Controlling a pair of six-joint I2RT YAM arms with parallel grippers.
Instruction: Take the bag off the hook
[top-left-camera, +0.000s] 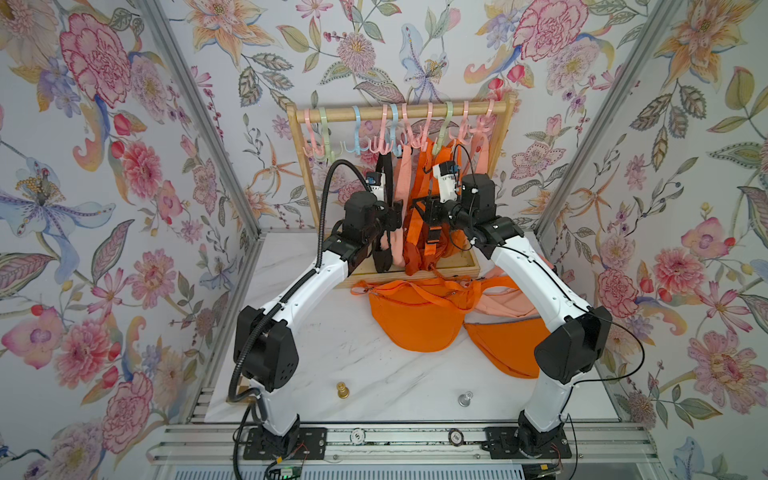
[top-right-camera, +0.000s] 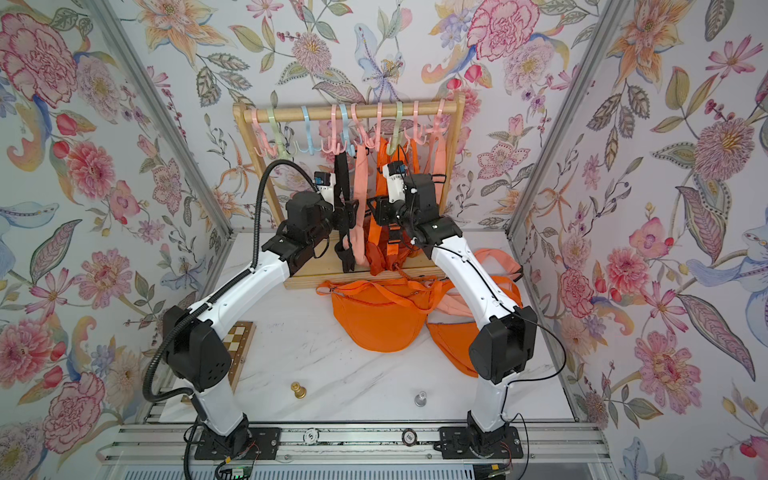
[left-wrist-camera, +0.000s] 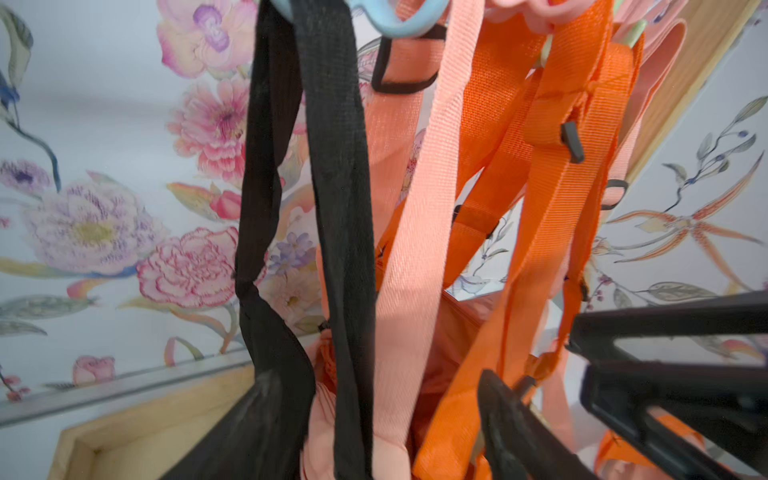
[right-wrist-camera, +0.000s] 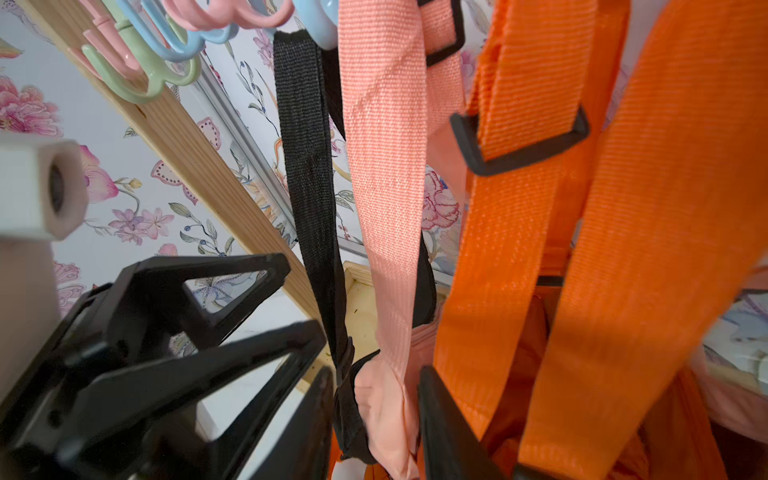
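Bags hang by their straps from pink, blue and green hooks (right-wrist-camera: 136, 84) on a wooden rack: black straps (left-wrist-camera: 340, 200), pale pink straps (left-wrist-camera: 412, 272) and orange straps (left-wrist-camera: 560, 200). My left gripper is open, raised before the black and pink straps, its blurred fingertips either side of them. My right gripper is open beside it, at the pink strap and the edge of the orange ones. Whether either touches a strap I cannot tell. Both grippers are close together below the hook row in the top views.
Orange bags (top-left-camera: 412, 320) lie on the white table (top-left-camera: 312, 360) before the rack base. A gold piece (top-left-camera: 342, 389) and a silver piece (top-left-camera: 465, 398) stand at the front, with a checkered board (top-right-camera: 240, 344) at left. The left-middle table is clear.
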